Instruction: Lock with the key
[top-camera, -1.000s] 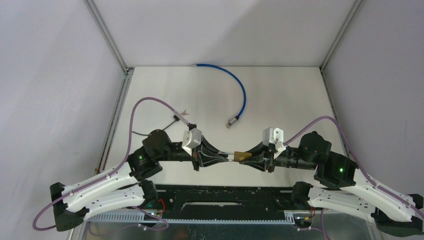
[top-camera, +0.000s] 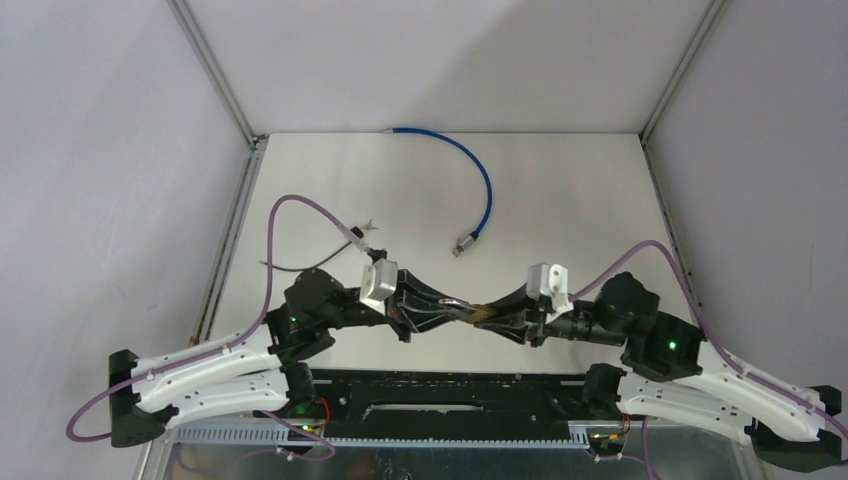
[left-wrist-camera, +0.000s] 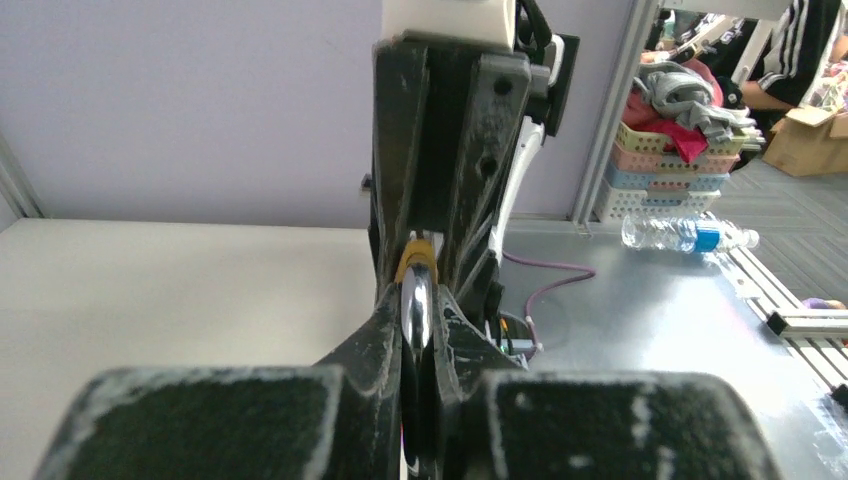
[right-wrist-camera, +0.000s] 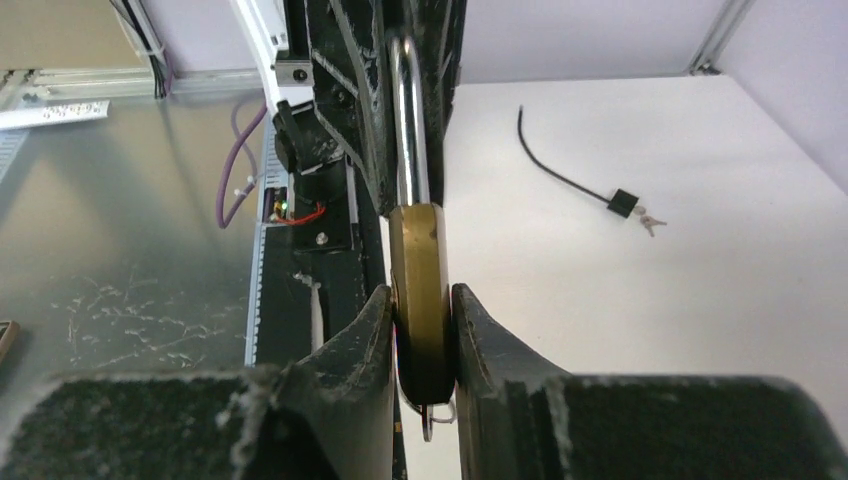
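A brass padlock (right-wrist-camera: 420, 300) is held between my two grippers at the front middle. My right gripper is closed round its brass body, a small ring hanging below. My left gripper is at the steel shackle (right-wrist-camera: 410, 120), which lies between its fingers. In the top view the lock (top-camera: 485, 312) is partly hidden by both grippers. A small bunch of keys (right-wrist-camera: 650, 222) lies on the white table (right-wrist-camera: 600, 300), beside a black block on a dark cable.
A blue cable (top-camera: 470, 160) with a silver plug lies at the back middle of the table. The dark cable (right-wrist-camera: 560, 175) is at the left in the top view. A plastic bottle (left-wrist-camera: 680, 234) lies beyond the table's edge.
Both arms moved slightly toward the front, still at the padlock.
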